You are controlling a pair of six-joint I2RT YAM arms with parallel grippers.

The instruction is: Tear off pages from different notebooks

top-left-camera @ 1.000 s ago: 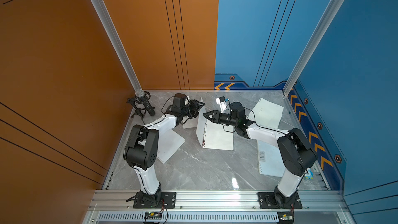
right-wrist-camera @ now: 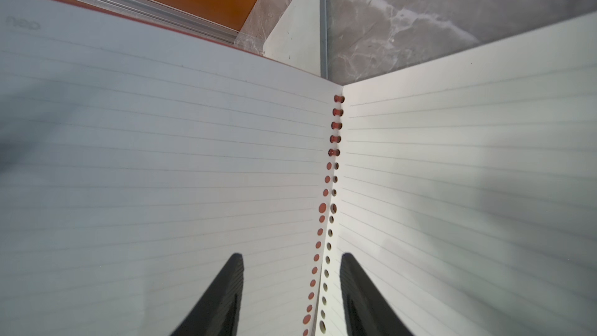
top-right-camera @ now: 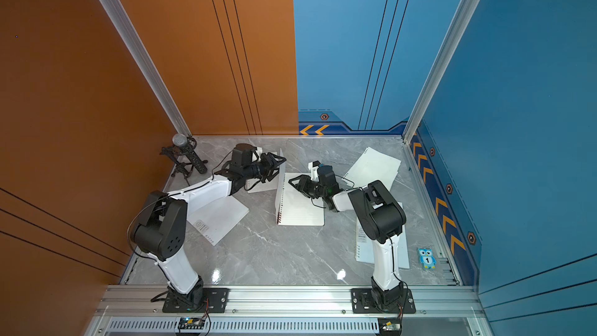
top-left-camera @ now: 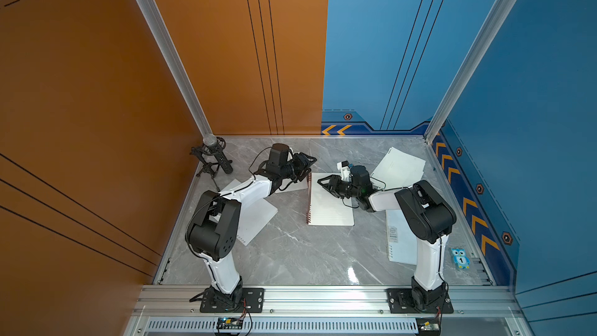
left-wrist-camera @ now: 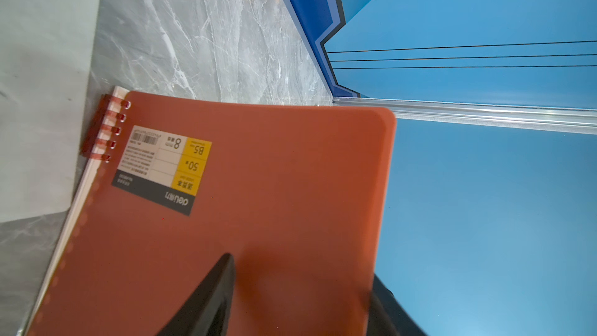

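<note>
The spiral notebook [top-left-camera: 330, 211] lies mid-table with a lined white page uppermost. Its red-brown cover [left-wrist-camera: 248, 161] stands nearly upright, hinged on the left-side rings. Around that cover's free edge is my left gripper: one finger [left-wrist-camera: 211, 298] shows in front, the other [left-wrist-camera: 391, 317] partly beyond the edge. Its fingers are well apart. My right gripper is low over the open notebook near the binding holes, open, nothing visibly held. In the right wrist view, the raised lined leaf [right-wrist-camera: 168, 168] rises left of the lying pages [right-wrist-camera: 472, 161].
A white notebook [top-left-camera: 398, 171] lies at the back right, with a pale blue one [top-left-camera: 401, 236] under the right arm. Another white one [top-left-camera: 252, 217] lies left. The microphone stand [top-left-camera: 211, 155] is at back left. Front centre is clear.
My right gripper has come down and right over the notebook. The left gripper has moved slightly right, and the raised cover has swung from leaning left to nearly upright.
</note>
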